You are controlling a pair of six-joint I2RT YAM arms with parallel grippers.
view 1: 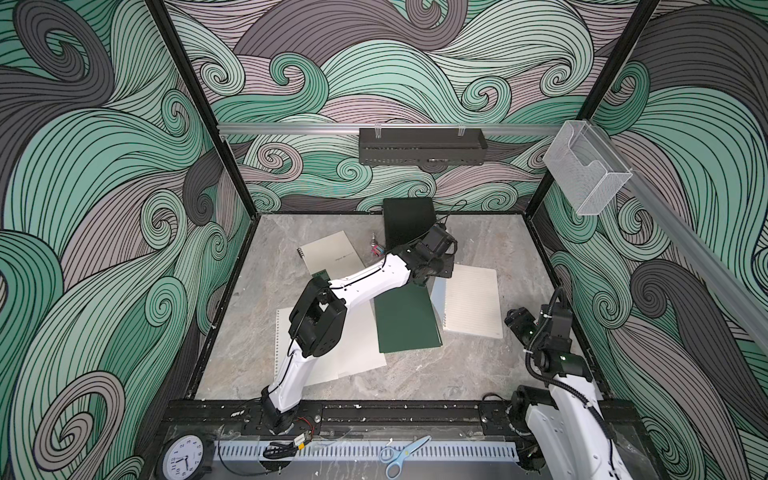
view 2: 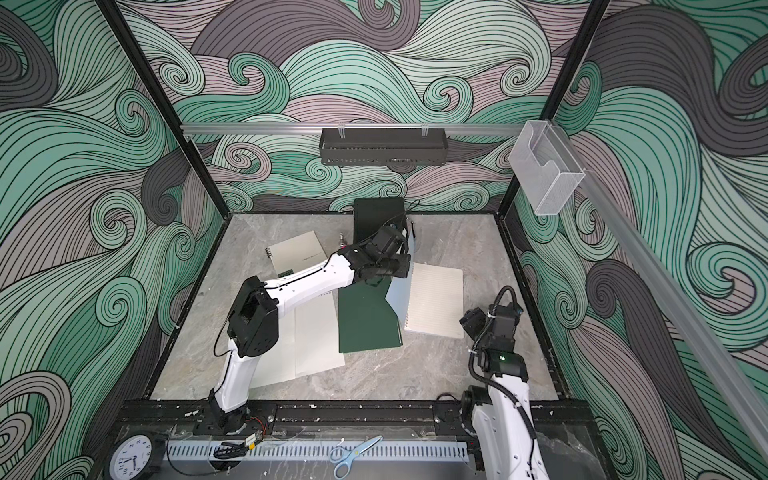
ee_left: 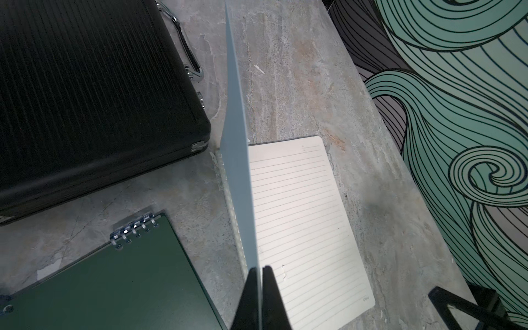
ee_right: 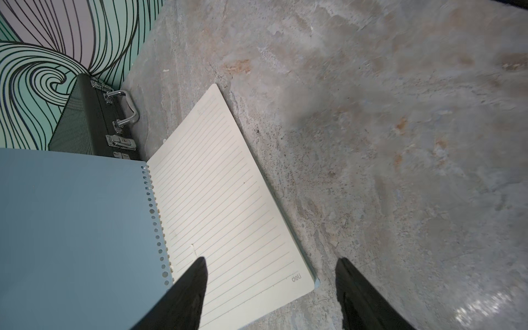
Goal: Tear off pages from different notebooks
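A lined white notebook (view 1: 472, 300) lies open on the right half of the table, its blue cover (view 2: 400, 294) raised at the left side. In the left wrist view that cover (ee_left: 236, 143) stands nearly edge-on, and my left gripper is shut on its thin edge. The right gripper stands open and empty, to the right of the notebook's front corner. A dark green notebook (view 1: 408, 320) with a ring binding lies left of the lined one. Further left are a white spiral notebook (view 1: 352, 352) and a beige one (view 1: 332, 254), partly behind the left arm.
A black case (ee_left: 93, 93) stands at the back, close behind the left gripper. Blue scissors (view 1: 404, 456) and a clock lie beyond the front edge. Bare table (ee_right: 396, 165) is free to the right of the lined notebook.
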